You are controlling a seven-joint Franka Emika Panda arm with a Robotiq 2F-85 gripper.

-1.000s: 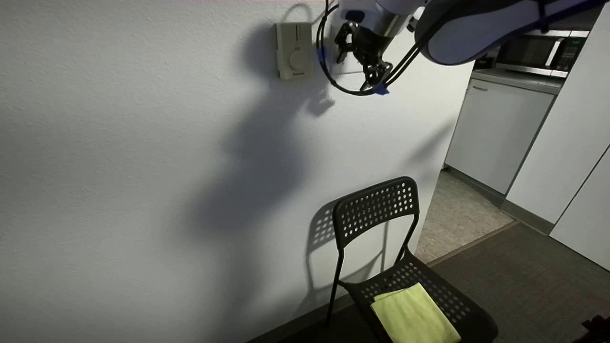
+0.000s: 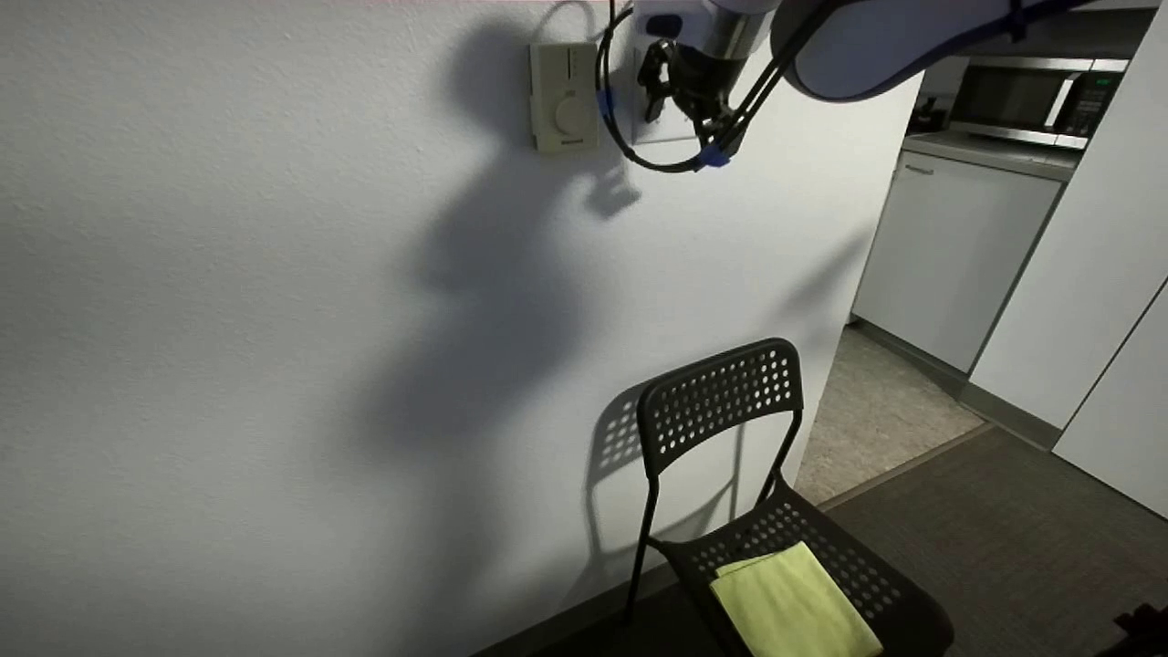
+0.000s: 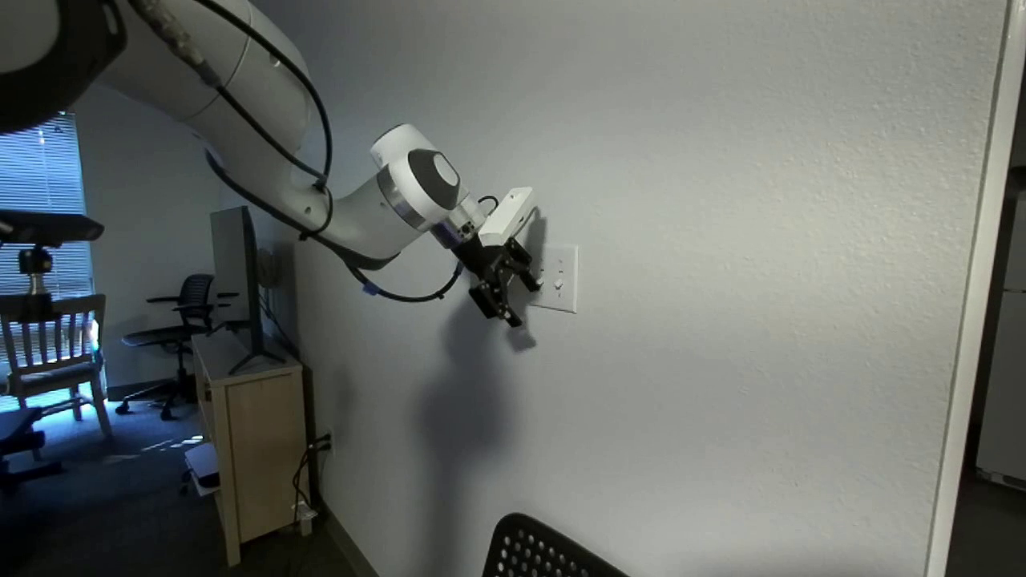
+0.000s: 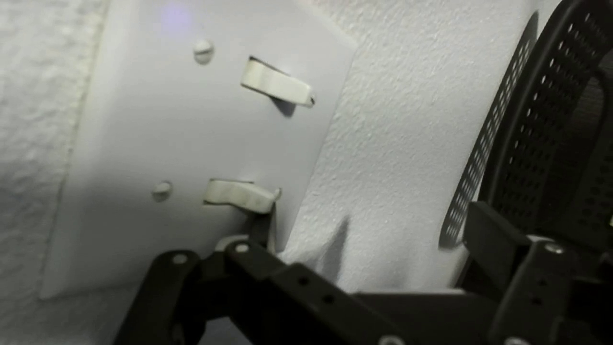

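Observation:
A white plate (image 4: 155,126) on the wall carries two toggle switches in the wrist view, an upper toggle (image 4: 276,83) and a lower toggle (image 4: 238,194). My gripper is open, its fingers wide apart with nothing held between them. The left fingertip (image 4: 263,231) is right at the free end of the lower toggle; whether it presses on it I cannot tell. Exterior view 2 has the gripper (image 3: 520,296) at the left edge of the switch plate (image 3: 563,279), close to the wall.
Left of the plate a beige thermostat (image 2: 565,97) is mounted on the wall. Below stands a black perforated chair (image 2: 717,405) with a folded yellow-green cloth (image 2: 794,602) on its seat. A cable (image 2: 651,164) loops beside the gripper. Bare wall extends right of the plate in exterior view 2.
In exterior view 1 the arm and its cable have shifted slightly up and to the left, nearer the wall. Chair and cloth have stayed put.

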